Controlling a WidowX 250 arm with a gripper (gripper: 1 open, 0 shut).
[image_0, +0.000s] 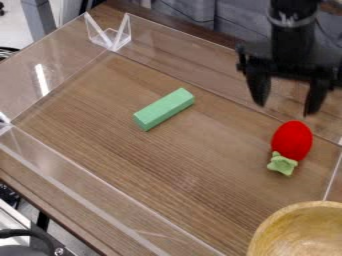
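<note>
My gripper hangs at the upper right, dark and seen from the front, with prongs pointing down; whether its fingers are apart is hard to tell. Below it, a red oval object with a green leafy top lies on the wooden table, like a toy strawberry. A green bar-shaped block lies left of centre.
A yellow bowl sits at the lower right corner. A small clear wire-like holder stands at the upper left. The lower left of the table is clear.
</note>
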